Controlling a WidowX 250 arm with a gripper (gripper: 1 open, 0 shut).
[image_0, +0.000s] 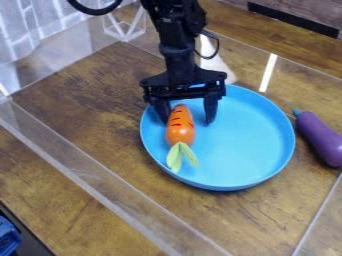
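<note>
My black gripper (182, 96) hangs over the back part of a blue plate (249, 150), open, its fingers spread above and behind an orange carrot (179, 130) with pale green leaves. The carrot lies lengthwise on the left half of the plate. Whether the fingertips touch it is unclear.
A purple eggplant (317, 137) lies right of the plate on the wooden table (67, 120). A white object (214, 65) is partly hidden behind the arm. A blue item (10, 240) sits at the bottom left corner. The left of the table is otherwise clear.
</note>
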